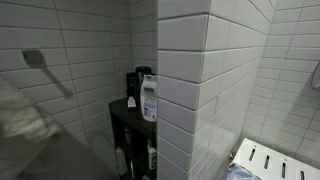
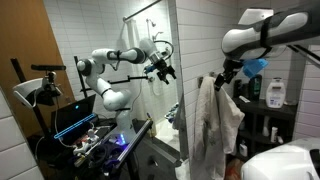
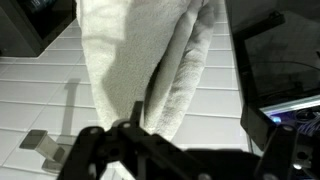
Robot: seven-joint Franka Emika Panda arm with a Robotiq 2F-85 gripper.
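A pale grey towel (image 3: 135, 55) fills the upper middle of the wrist view, its folds running down toward my fingers. My gripper stands open, with one dark finger (image 3: 88, 150) at lower left and the other at right. The towel's lower end reaches the space near the left finger; whether they touch I cannot tell. In exterior view 2 the towel (image 2: 210, 125) hangs in long folds just below and left of my wrist. A square metal wall hook (image 1: 34, 59) shows bare in exterior view 1, and the towel (image 1: 18, 125) is blurred at that view's left edge.
A black shelf (image 1: 130, 118) carries a white bottle (image 1: 149, 98) and dark containers beside the tiled wall. The tiled corner (image 1: 185, 95) juts out in front of it. Another robot arm (image 2: 120, 55) stands at left in exterior view 2.
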